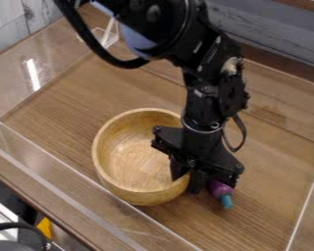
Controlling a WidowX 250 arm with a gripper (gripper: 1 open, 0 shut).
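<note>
My gripper (191,169) is low at the right side of a tan wooden bowl (130,154), its fingers around the bowl's near-right rim. It looks shut on that rim, though the fingertips are dark and partly hidden. Just right of the fingers a purple object (220,190) with a teal tip lies on the wooden table (68,88), partly behind the gripper.
Bare table lies to the upper left and right of the bowl. A clear plastic edge runs along the table's left side. Dark cables and a small yellow object (44,226) are at the lower left, and a raised wooden edge runs along the back.
</note>
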